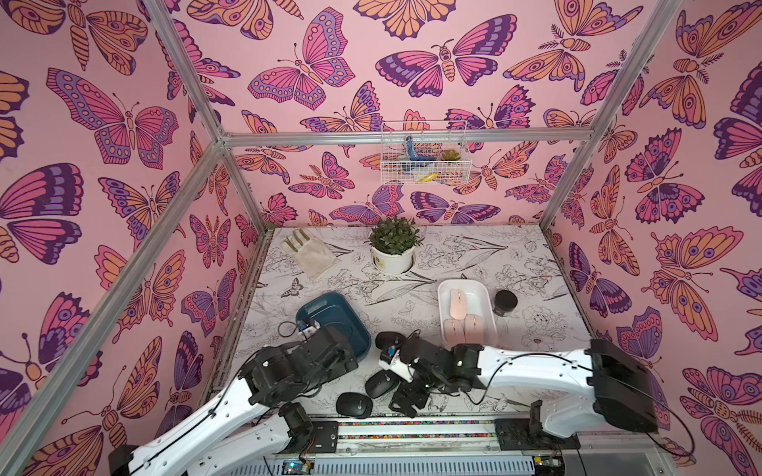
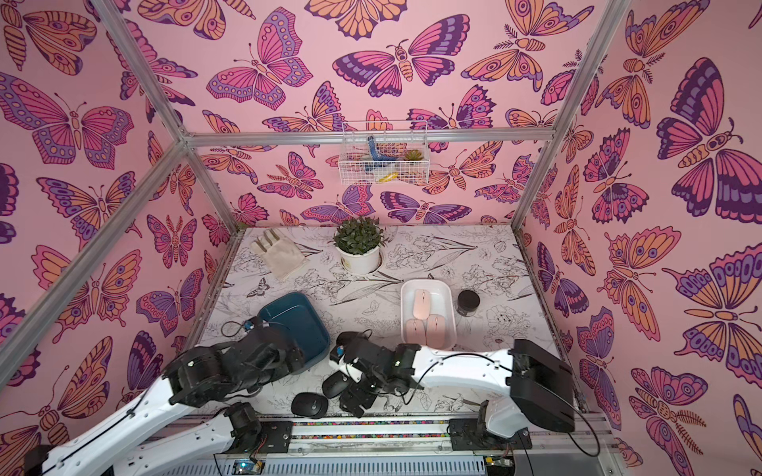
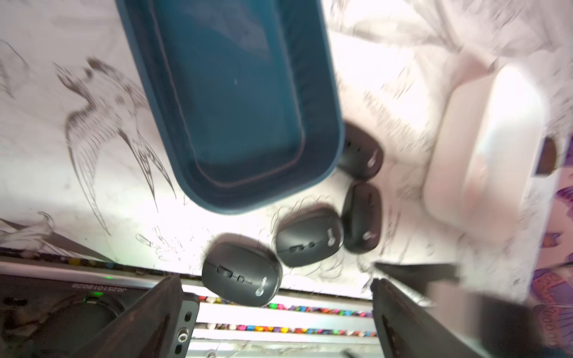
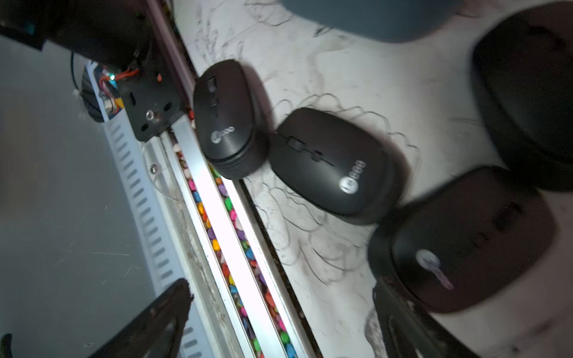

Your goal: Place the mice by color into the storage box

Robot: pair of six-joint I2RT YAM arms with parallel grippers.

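Several black mice lie between the blue box [image 3: 232, 149] and the table's front edge. The blue box shows no mice in the left wrist view. The white box [image 1: 444, 305] holds several pink mice [image 2: 422, 305]. My left gripper is raised over the front-left mice, open, with nothing between its fingers. My right gripper hangs low over the black mice, its fingers apart, with nothing clearly between them.
A potted plant [image 1: 392, 258] and a fabric glove [image 1: 311, 258] sit at the back. A dark cup [image 1: 505, 300] stands right of the white box. The back of the table has free room.
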